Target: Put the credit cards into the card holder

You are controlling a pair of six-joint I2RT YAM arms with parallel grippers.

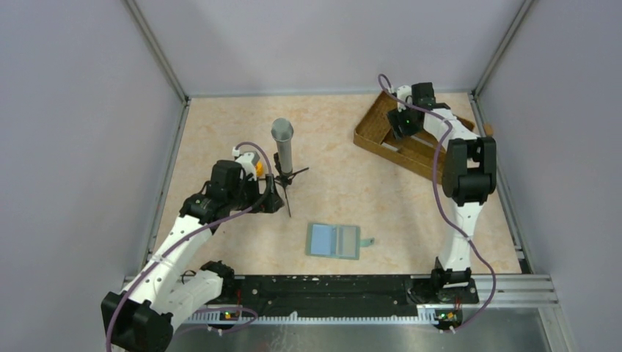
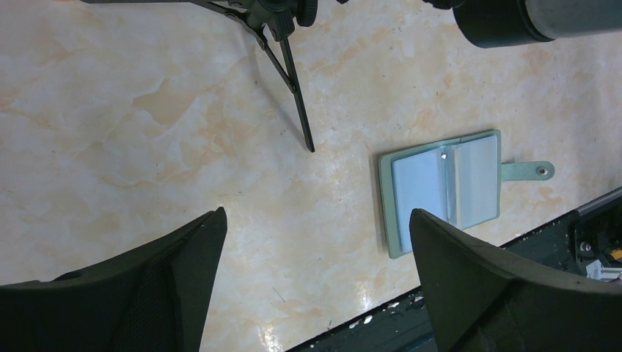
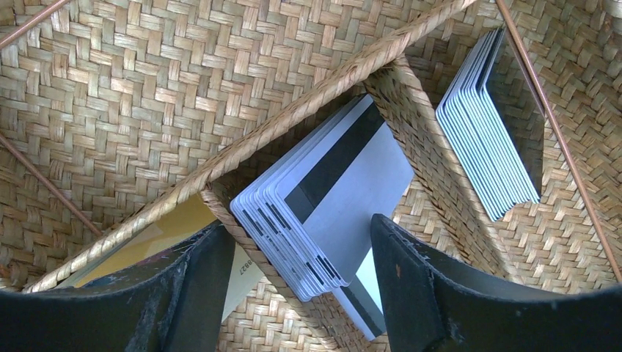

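Observation:
The open card holder (image 1: 333,240), pale green with clear sleeves and a snap tab, lies flat near the table's front edge. Left of it hangs my left gripper, open, with only bare table between its fingers. My right gripper is over the woven box (image 1: 375,148) at the back right. Its fingers stand part open above a leaning stack of blue cards (image 3: 359,191) with a dark stripe. The right fingertip (image 3: 380,227) overlaps the stack's edge; whether it touches cannot be told. Another card stack (image 3: 488,125) sits in the compartment to the right.
A grey cylinder on a black tripod (image 1: 282,147) stands close to my left gripper. Woven dividers (image 3: 447,169) split the box. A yellow card (image 3: 147,238) lies in its left compartment. The middle of the table is clear.

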